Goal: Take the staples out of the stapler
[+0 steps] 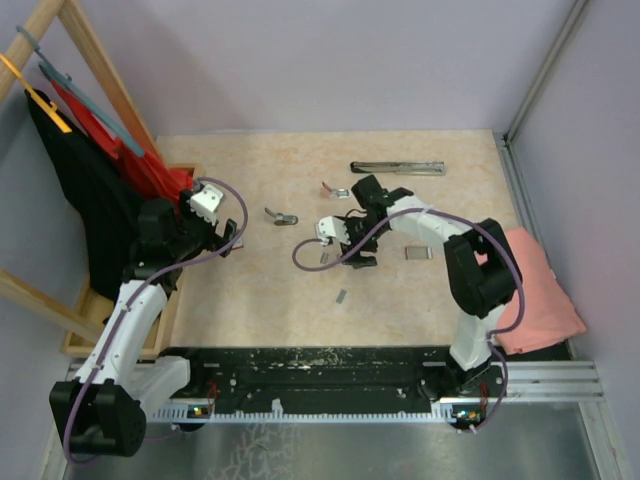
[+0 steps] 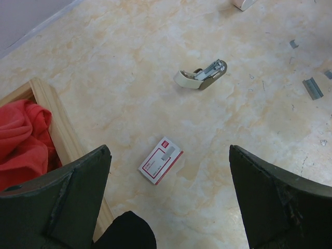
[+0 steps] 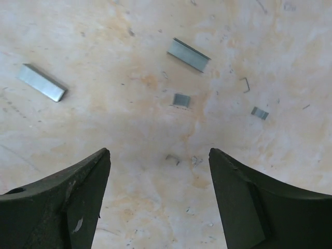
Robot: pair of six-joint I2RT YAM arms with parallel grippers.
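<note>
A small stapler [image 2: 203, 75], beige and dark, lies with its metal insides exposed in the left wrist view; this stapler [image 1: 282, 218] is left of centre from above. Another stapler [image 1: 336, 191] with a reddish part lies behind my right gripper [image 1: 361, 262]. That gripper is low over the table, its fingers apart and nothing seen between them. In the right wrist view, one grey staple strip [image 3: 188, 54] and a second strip [image 3: 42, 83] lie beyond the fingertips, with smaller staple pieces [image 3: 181, 100] nearby. My left gripper is open and empty at the left.
A red-and-white staple box [image 2: 160, 161] lies below the left gripper, beside the wooden tray edge [image 2: 57, 111]. Another flat box [image 1: 418, 253] and a long dark stapler-like tool [image 1: 398, 168] lie at the right. The front-left table is clear.
</note>
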